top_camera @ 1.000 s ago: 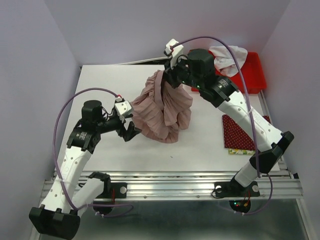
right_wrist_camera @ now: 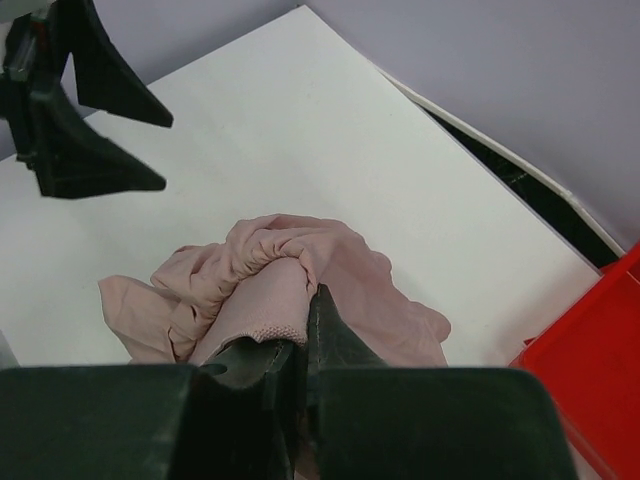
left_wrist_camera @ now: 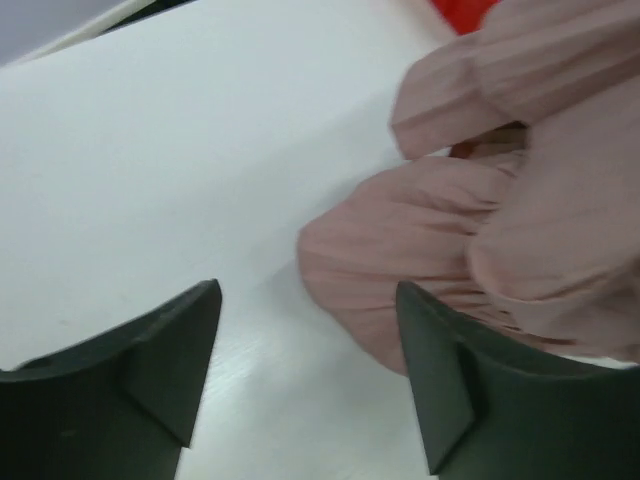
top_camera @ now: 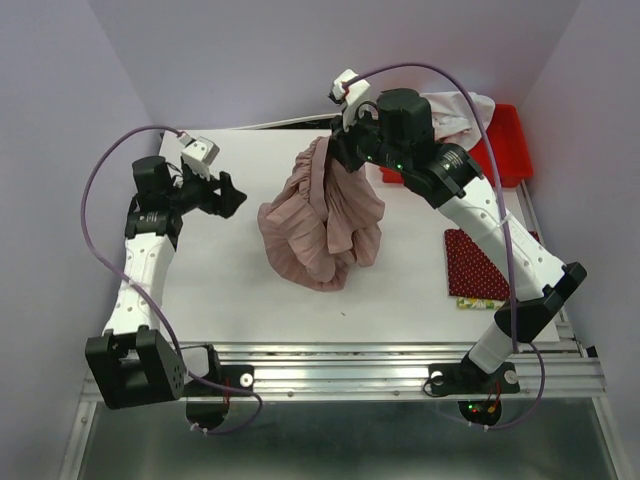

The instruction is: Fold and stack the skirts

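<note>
A dusty pink skirt [top_camera: 320, 220] hangs bunched from my right gripper [top_camera: 345, 140], shut on it near the top of the table [top_camera: 210, 280], its lower part spreading over the white surface. In the right wrist view the fabric [right_wrist_camera: 280, 290] is pinched between the dark fingers. My left gripper [top_camera: 222, 198] stands open to the left of the skirt, apart from it; its two fingertips also show in the right wrist view. The left wrist view is blurred, with empty space between the fingers and pink folds beyond.
A red bin [top_camera: 510, 150] with a white cloth [top_camera: 455, 115] in it stands at the back right. A dark red dotted folded fabric [top_camera: 470, 265] lies at the right, over a yellow patterned piece [top_camera: 480, 303]. The table's left side is clear.
My left gripper has moved away from the skirt, to the back and to the left. The right gripper still holds the skirt, with only slight movement of the fabric.
</note>
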